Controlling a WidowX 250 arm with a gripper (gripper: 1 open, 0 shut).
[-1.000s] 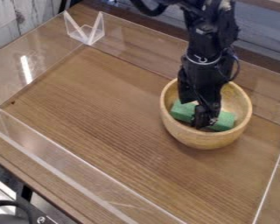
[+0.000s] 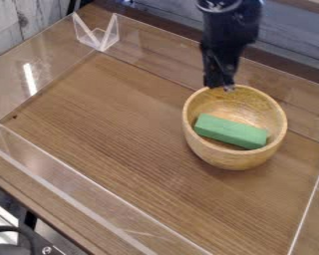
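A wooden bowl (image 2: pixel 202 149) sits on the table at right of centre, with a green block (image 2: pixel 231 131) lying inside it. My dark gripper (image 2: pixel 213 78) hangs above the bowl's back rim, shut, with nothing seen between its fingers.
The wooden tabletop (image 2: pixel 103 169) is clear to the left and front of the bowl. A clear, V-shaped plastic piece (image 2: pixel 99 32) stands at the back left. Walls border the table at the back and left.
My gripper has risen up and back, out of the bowl. The green block stays in the bowl, now in full view.
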